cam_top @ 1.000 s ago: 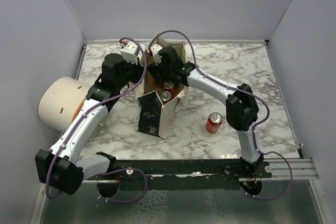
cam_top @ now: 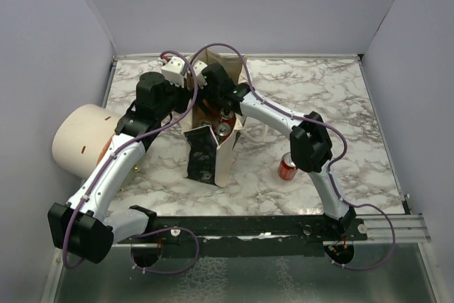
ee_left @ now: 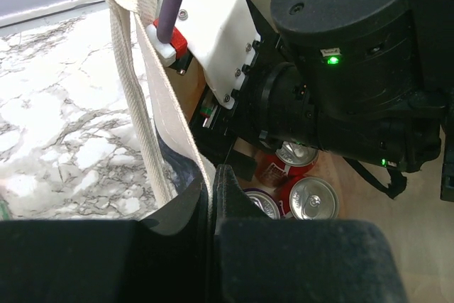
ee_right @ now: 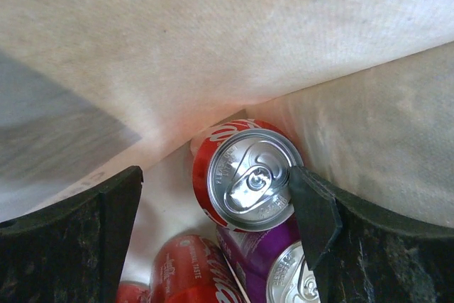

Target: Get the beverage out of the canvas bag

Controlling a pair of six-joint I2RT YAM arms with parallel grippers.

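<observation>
The open canvas bag (cam_top: 225, 163) stands on the table with several cans inside. My left gripper is shut on the bag's thin side edge, which runs between its fingers. My right gripper is down inside the bag, part open. Between its fingers stands a red can (ee_right: 255, 179), top up, close against the right finger (ee_right: 319, 211); no grip shows. A purple can (ee_right: 273, 264) and another red can (ee_right: 190, 267) lie nearer. In the top view the right arm hides its own fingertips.
One red can (cam_top: 286, 167) stands on the table right of the bag. A beige cylinder (cam_top: 85, 140) lies at the left, beside the left arm. The right side of the marble table (cam_top: 326, 97) is otherwise clear. Bag walls close in around the right gripper.
My right arm has shifted left and deeper into the bag. The bag's upper part leans slightly left with it. The left arm has kept still.
</observation>
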